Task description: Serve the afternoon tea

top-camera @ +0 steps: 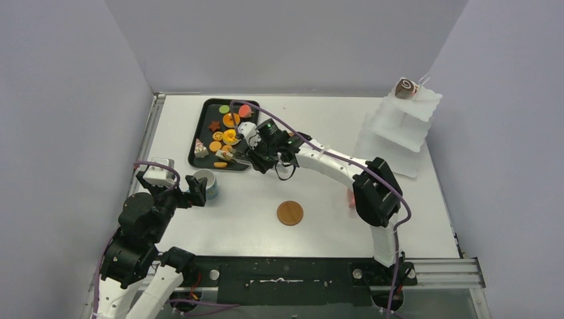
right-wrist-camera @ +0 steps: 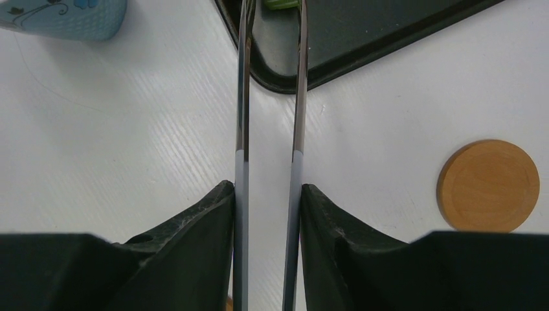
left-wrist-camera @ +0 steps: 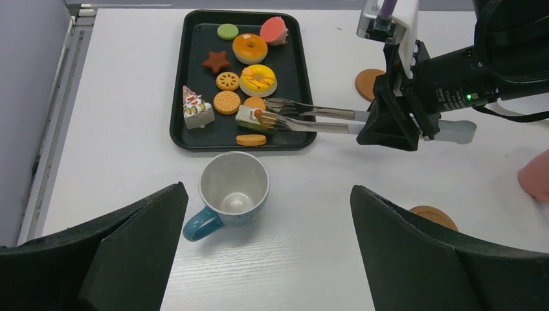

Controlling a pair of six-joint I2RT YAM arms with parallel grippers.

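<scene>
My right gripper (top-camera: 256,161) is shut on silver tongs (left-wrist-camera: 336,113) with fork-like ends. The tongs reach over the right side of the black tray (left-wrist-camera: 178,110), and their ends stand apart around the right end of a small cream-and-green cake piece (left-wrist-camera: 246,118). Whether they press on it, I cannot tell. In the right wrist view both tong arms (right-wrist-camera: 241,123) run between my fingers, and only a green bit of the cake (right-wrist-camera: 280,3) shows at the top. My left gripper stands open and empty, a white cup (left-wrist-camera: 234,178) with a blue handle beyond its fingers.
A triangular cake (left-wrist-camera: 197,110), two ring doughnuts (left-wrist-camera: 250,48) and several biscuits share the tray. Wooden coasters (top-camera: 290,212) lie on the table. At the right rises a white tiered stand (top-camera: 399,126) with a chocolate roll (top-camera: 405,88) on top. The front middle is clear.
</scene>
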